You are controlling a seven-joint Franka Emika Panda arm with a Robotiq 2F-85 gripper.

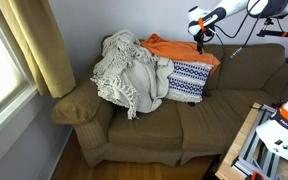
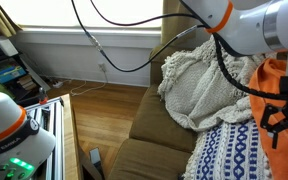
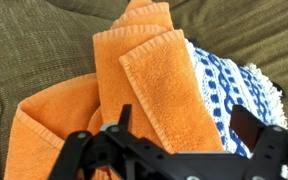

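Observation:
An orange towel is draped along the back of the sofa and over the upper part of a blue-and-white patterned pillow. My gripper is over the towel's right part. From the wrist, the towel appears in folded layers, with the patterned pillow showing from under its right side. The gripper is open above the towel, its two dark fingers wide apart and nothing held between them. In the second exterior view the towel is partly behind the arm.
A cream knitted blanket is heaped on the left of the brown sofa. The sofa's right seat is bare. A wooden table stands at the front right by the robot's base. Loose black cables loop near the arm.

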